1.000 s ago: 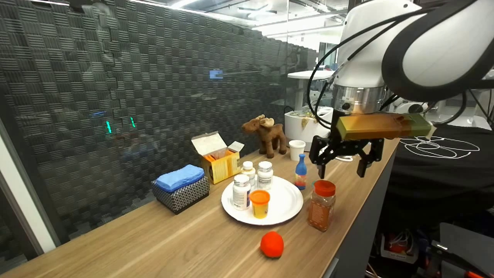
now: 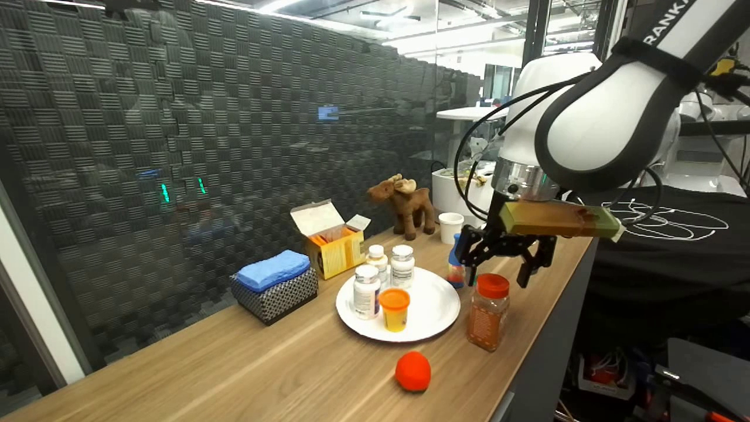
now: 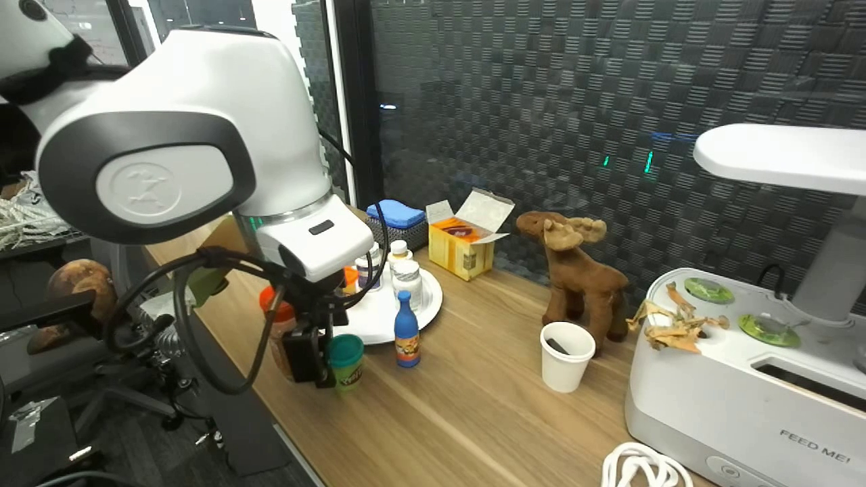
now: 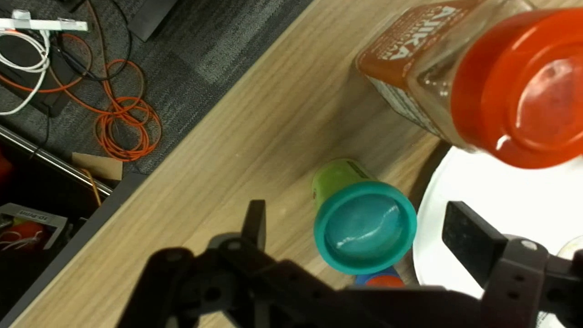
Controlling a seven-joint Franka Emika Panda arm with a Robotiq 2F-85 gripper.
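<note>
My gripper stands open, its fingers apart on either side of a green tub with a teal lid [image 4: 367, 227] in the wrist view. Nothing is held; the tub rests on the table, lower than the fingertips as far as I can judge. In exterior view 2 the green tub [image 3: 346, 361] shows beside my lowered fingers. Exterior view 1 has it mostly hidden behind the red-lidded jar [image 2: 490, 316], with my gripper [image 2: 497, 279] behind and above that jar. A blue bottle [image 3: 406, 333] stands close to the tub.
A white plate [image 2: 439, 320] carries several white bottles and an orange-lidded tub [image 2: 395, 310]. A red ball-like object [image 2: 413, 371] lies in front. Toward the wall are a yellow box [image 2: 338, 252], a plush moose [image 2: 409, 205] and a paper cup [image 3: 565, 357]. The table's edge drops off nearby.
My gripper has come down and a little to the left in exterior view 1, staying open. It now partly covers the blue bottle there. The objects on the table look unmoved.
</note>
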